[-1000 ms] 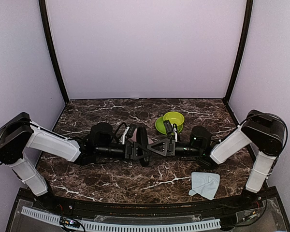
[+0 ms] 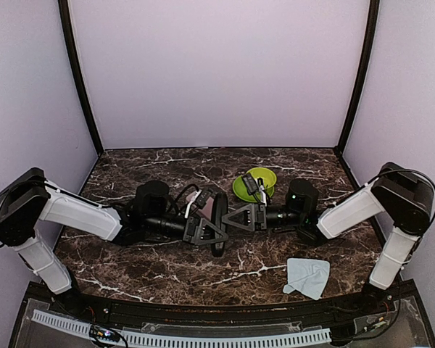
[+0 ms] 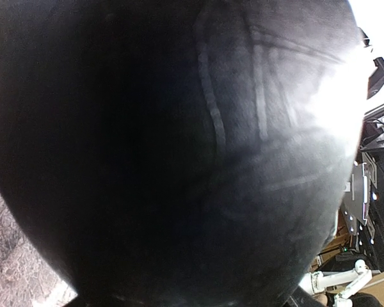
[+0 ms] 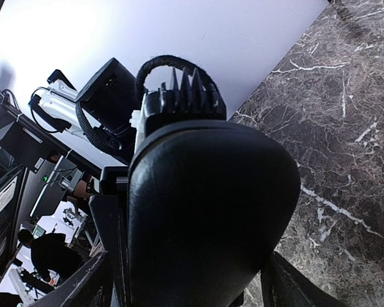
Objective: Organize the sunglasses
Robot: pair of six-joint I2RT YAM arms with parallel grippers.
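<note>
A black rounded case, seemingly the sunglasses case, stands on edge between the two arms in the top view. My left gripper is shut on it from the left. The case fills most of the left wrist view, hiding the left fingers. From the right, my right gripper reaches up to the case, its fingers parted. In the right wrist view the case shows its broad, rounded face, between the right fingers at the bottom. No sunglasses can be made out.
Behind the right gripper are a yellow-green bowl and a green plate. A pinkish item lies partly hidden behind the case. A pale cloth rests at front right. The front-left marble tabletop is clear.
My left gripper and the black case have shifted slightly right and down in the top view, with the case tilting a little. The right gripper has moved slightly upward and its wrist has turned.
</note>
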